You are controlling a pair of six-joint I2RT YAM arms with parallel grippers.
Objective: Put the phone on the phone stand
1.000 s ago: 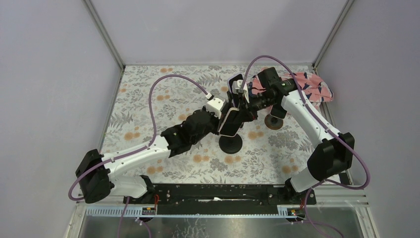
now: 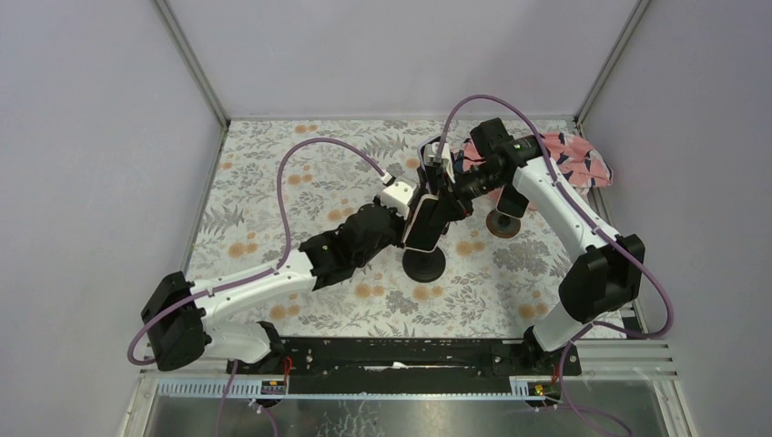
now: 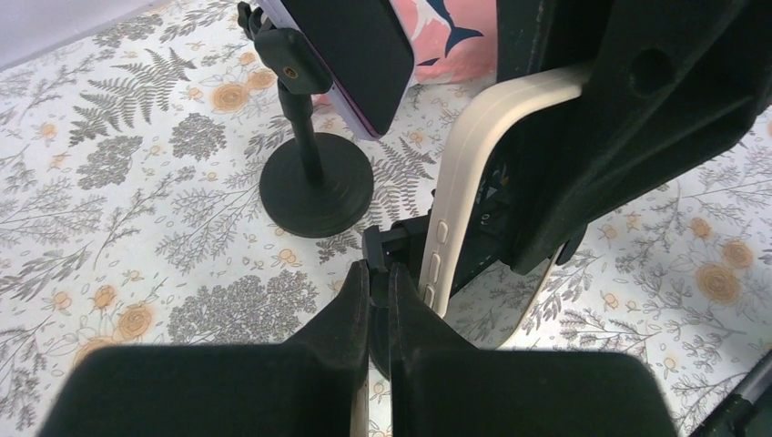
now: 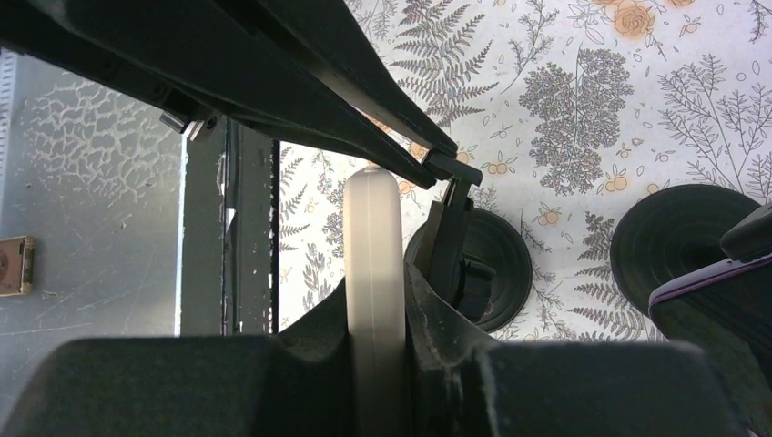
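Observation:
In the top view a white-edged phone (image 2: 422, 228) is held at a tilt over a black stand with a round base (image 2: 423, 268). My right gripper is shut on the phone, whose pale edge runs between its fingers. My left gripper is low at the stand's upper part, just left of the phone; its fingertips sit close together at the stand, and whether they grip anything is unclear. In the right wrist view the stand's base (image 4: 505, 282) lies below the phone.
Behind, another stand (image 3: 314, 182) bears a purple-edged phone (image 3: 355, 68). A further phone (image 2: 512, 202) on a stand is at the right, beside a pink patterned cloth (image 2: 583, 164). The table's left side is clear.
My right arm has shifted slightly toward the back of the table, but the phone in it has barely moved. The left arm has moved very little.

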